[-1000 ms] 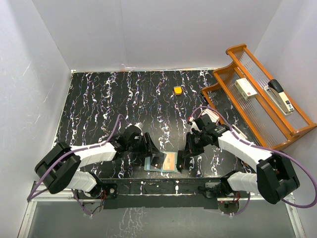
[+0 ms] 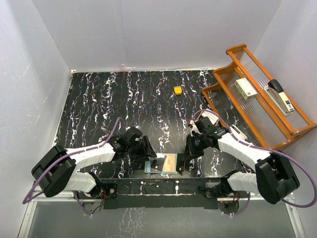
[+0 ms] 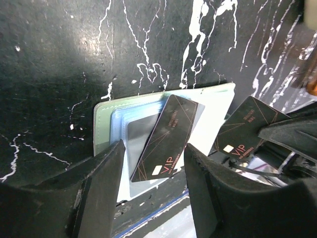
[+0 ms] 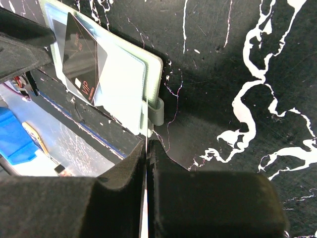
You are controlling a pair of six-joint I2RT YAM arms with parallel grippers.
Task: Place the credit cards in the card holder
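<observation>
The open card holder (image 2: 170, 162) lies at the front middle, a black VIP card (image 3: 166, 134) resting in it at a tilt. My left gripper (image 2: 146, 148) hovers at its left side, fingers apart with nothing between them in the left wrist view. My right gripper is shut at the holder's right edge; a second black VIP card (image 3: 247, 126) shows beside one of its fingers in the left wrist view. Whether that card is gripped is hidden in the right wrist view.
A wooden shelf (image 2: 267, 114) with boxes stands at the right. A small yellow object (image 2: 178, 90) lies at the back. The back left of the black tabletop is clear.
My left gripper has shifted slightly to the front and left. The right arm has moved slightly down and toward the front.
</observation>
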